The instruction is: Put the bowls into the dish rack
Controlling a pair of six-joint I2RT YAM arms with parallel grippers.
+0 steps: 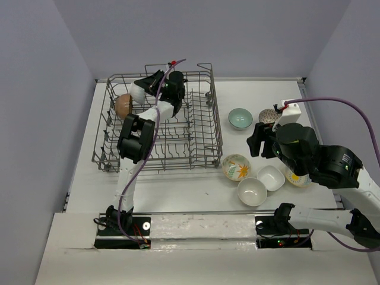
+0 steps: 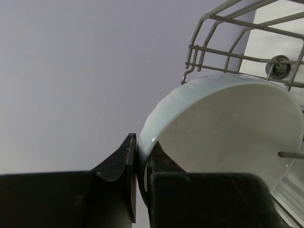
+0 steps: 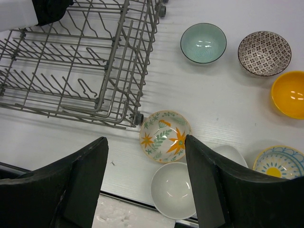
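Observation:
My left gripper is shut on the rim of a white bowl point(image 2: 223, 123), held tilted on its side among the dish rack's wires point(image 2: 254, 21) at the rack's back left. A brown bowl point(image 1: 123, 105) stands just left of it in the rack. My right gripper hangs open over the counter right of the rack, above a floral bowl point(image 3: 161, 128) and a white bowl point(image 3: 171, 194). A green bowl point(image 3: 203, 42), a speckled bowl point(image 3: 264, 53), a yellow bowl point(image 3: 289, 95), a square white bowl point(image 1: 271, 177) and a patterned bowl point(image 3: 280, 161) also stand there.
The rack's middle and front rows point(image 1: 184, 148) are empty. Grey walls point(image 1: 71, 47) bound the counter at back and sides. Bare counter point(image 3: 223, 104) lies between the bowls.

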